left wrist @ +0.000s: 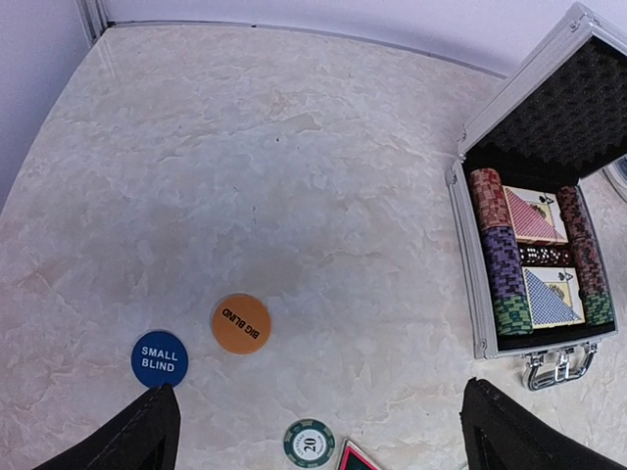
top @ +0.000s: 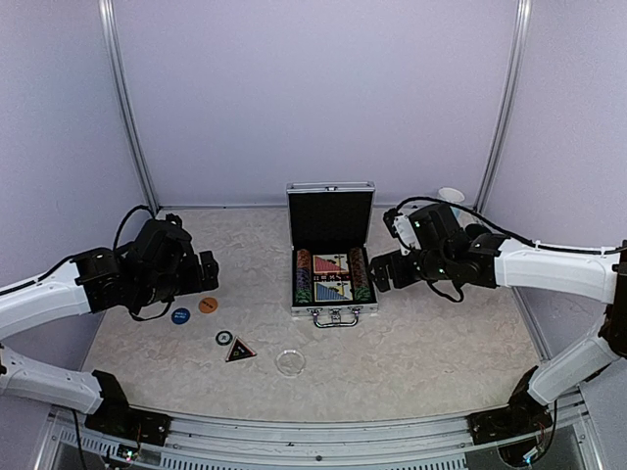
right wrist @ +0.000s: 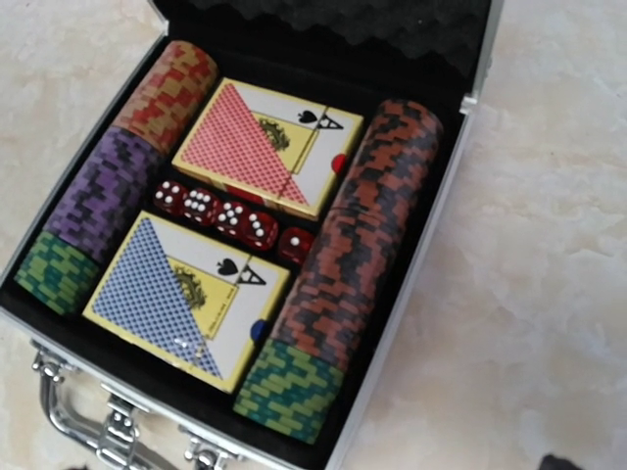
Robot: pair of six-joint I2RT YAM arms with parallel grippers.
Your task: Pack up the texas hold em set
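Observation:
The silver case (top: 333,310) stands with its lid up at the middle of the table. Inside, the right wrist view shows a red card deck (right wrist: 269,145), a blue card deck (right wrist: 186,299), a row of red dice (right wrist: 231,217) and chip stacks (right wrist: 361,264) along both sides. On the table at left lie a blue Small Blind disc (left wrist: 160,358), an orange Big Blind disc (left wrist: 241,324), a green-rimmed chip (left wrist: 310,444) and a black triangle (top: 240,351). My left gripper (top: 210,271) hovers open near the discs, empty. Just right of the case, my right gripper (top: 380,273) is open and empty.
A clear round piece (top: 290,362) lies on the table in front of the case. A white cup-like object (top: 452,196) stands behind the right arm. The table's front right is bare.

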